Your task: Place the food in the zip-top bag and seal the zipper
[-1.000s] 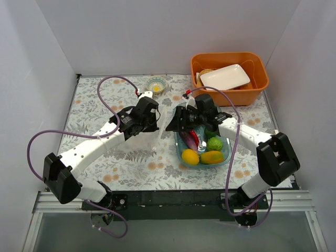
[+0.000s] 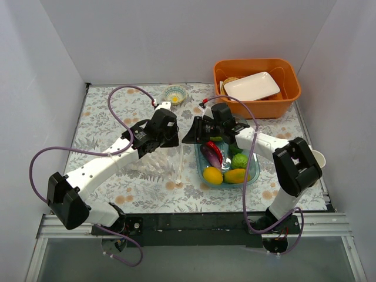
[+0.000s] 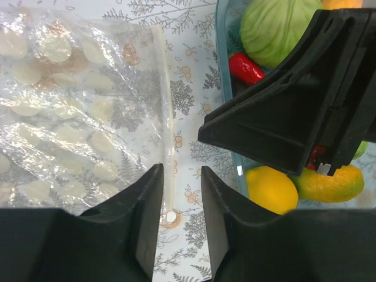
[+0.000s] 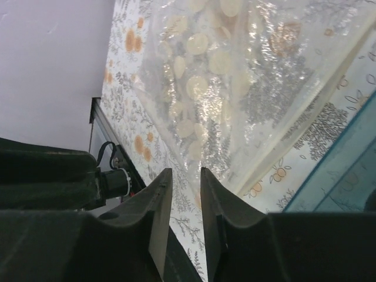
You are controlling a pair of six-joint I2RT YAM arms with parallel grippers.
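Observation:
A clear zip top bag (image 3: 76, 117) lies flat on the patterned mat, its zipper strip along the right edge. My left gripper hangs over that edge, fingers slightly apart, nothing visible between them. My right gripper is also over the zipper edge, fingertips apart and empty. A blue tray (image 2: 228, 183) holds an eggplant (image 2: 208, 155), a red pepper (image 3: 247, 69), a cabbage (image 3: 276, 26), a lemon (image 3: 270, 191) and a yellow mango (image 3: 328, 185), partly hidden by the right arm.
An orange bin (image 2: 258, 108) with a white tray (image 2: 252, 87) stands at the back right. A small bowl (image 2: 174, 91) sits behind the grippers. A white cup (image 2: 319, 157) is at the right edge. The mat is clear at front left.
My right arm has shifted toward the back left, nearer the bag's zipper edge. The left arm looks almost still. The bag's edge lies slightly differently.

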